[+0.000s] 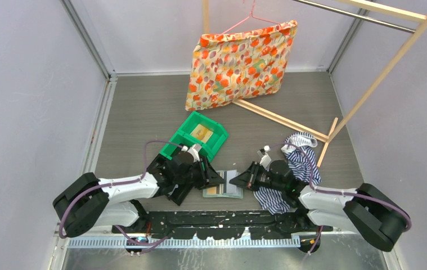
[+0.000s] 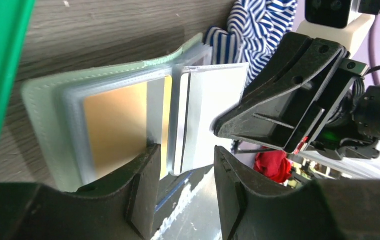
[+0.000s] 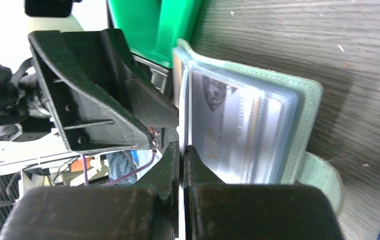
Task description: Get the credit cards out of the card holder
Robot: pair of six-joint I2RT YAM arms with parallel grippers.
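The green-edged card holder [image 1: 207, 194] lies open at the front of the table, with clear sleeves. In the left wrist view a gold card [image 2: 115, 127] shows in its left sleeve, and a white card [image 2: 218, 100] stands tilted beside it. My right gripper is shut on a thin white edge, seen edge-on; whether this is bare card or sleeve is hard to tell. Printed cards [image 3: 233, 125] lie behind clear plastic to its right. My left gripper is open, close to the standing edge, holding nothing.
A green box [image 1: 216, 139] with a gold piece inside stands behind my left arm, beside a black case [image 1: 180, 194]. Striped cloth [image 1: 298, 163] lies under and behind my right arm. A patterned cloth [image 1: 245, 67] hangs at the back.
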